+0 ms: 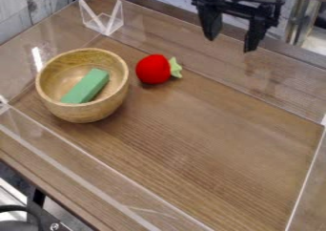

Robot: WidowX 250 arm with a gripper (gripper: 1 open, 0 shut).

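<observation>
At the top right of the camera view hangs my black gripper (239, 25), raised over the back of the wooden table; whether it is open or shut is unclear. A red tomato-like object (154, 70) with a green leafy top sits left of centre. A wooden bowl (103, 107) on the left holds a green block (84, 87).
A small clear plastic V-shaped piece (101, 16) stands at the back left. The centre, right and front of the wooden table (211, 163) are clear. Dark cables or parts show at the lower left corner.
</observation>
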